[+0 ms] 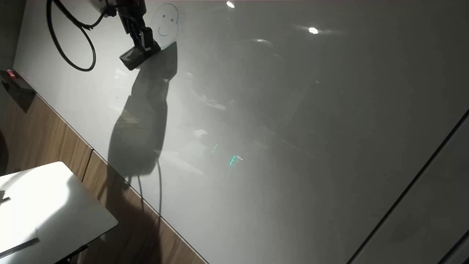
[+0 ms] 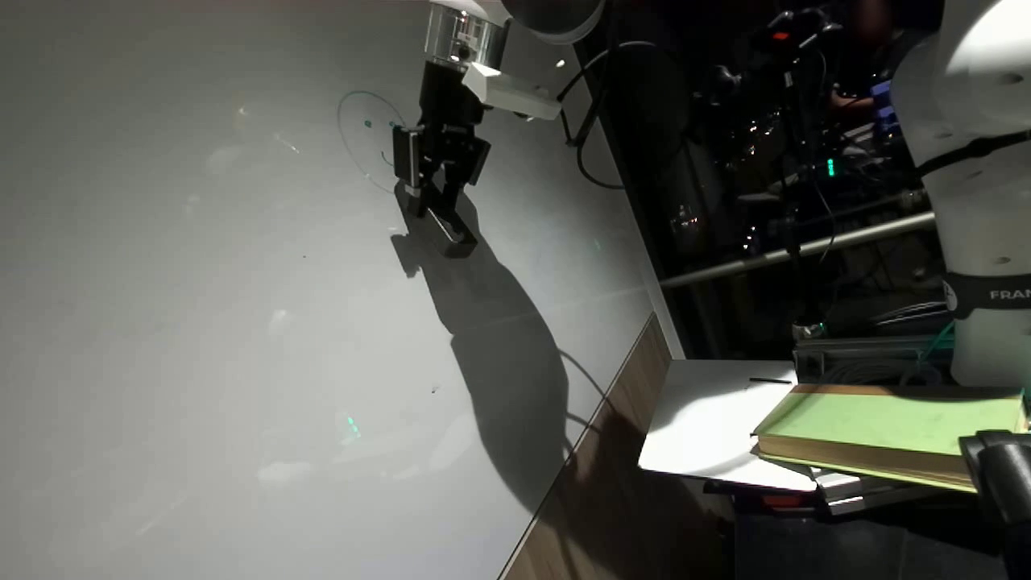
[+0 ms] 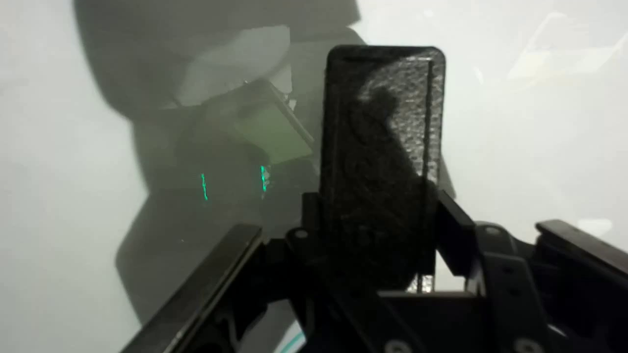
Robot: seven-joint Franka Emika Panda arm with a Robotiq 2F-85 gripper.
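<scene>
A black rectangular block, eraser-like in shape (image 3: 377,135), is clamped between the fingers of my gripper. In exterior view 1 the block (image 1: 134,58) hangs at the upper left, below and left of a smiley face (image 1: 165,25) drawn in thin line on the whiteboard (image 1: 285,110). From exterior view 2, the gripper (image 2: 435,198) overlaps the right side of that face (image 2: 365,126). Whether the block touches the board cannot be told; its shadow falls on the board beside it.
Wood panelling (image 1: 66,127) borders the board at lower left. A white table (image 1: 57,193) stands before it, and a green book (image 2: 879,420) lies by the table in exterior view 2. A black cable (image 1: 88,44) loops beside the arm. The board's middle is clear.
</scene>
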